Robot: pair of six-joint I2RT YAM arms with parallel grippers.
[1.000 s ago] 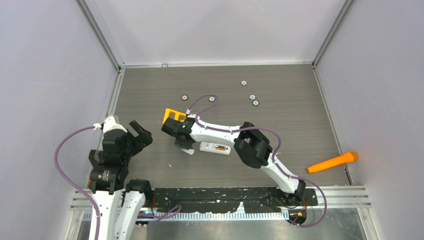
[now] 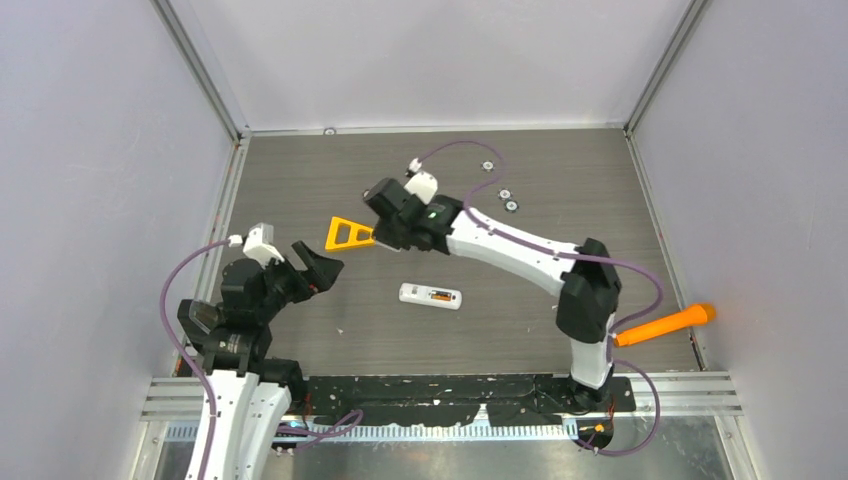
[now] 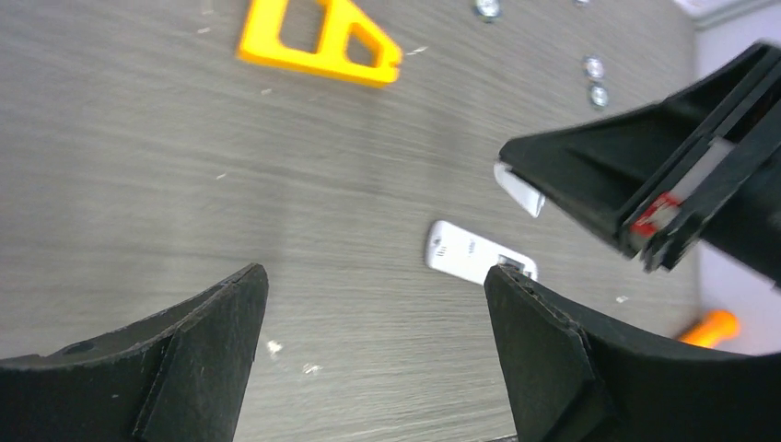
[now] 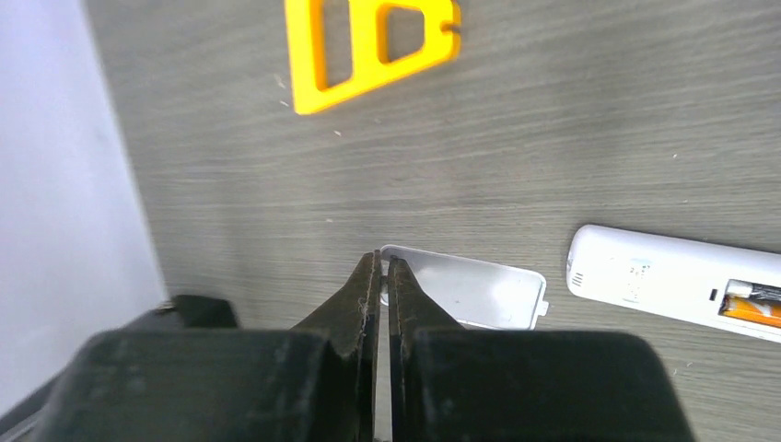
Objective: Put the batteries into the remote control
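The white remote (image 2: 430, 295) lies back-up mid-table, its compartment open with an orange battery (image 4: 753, 310) and a silver one inside. My right gripper is shut on the white battery cover (image 4: 470, 290) at one end, raised over the table behind the remote, just right of the yellow piece. The cover also shows under that gripper in the left wrist view (image 3: 518, 189). My left gripper stands open at the table's left, nothing between its fingers.
A yellow triangular frame (image 2: 335, 242) lies left of centre. Several small round discs (image 2: 505, 194) sit toward the back. An orange tube (image 2: 665, 325) lies at the right edge. The front middle of the table is clear.
My right gripper has risen from the table with the cover, moving toward the back and right. My left gripper has shifted slightly right.
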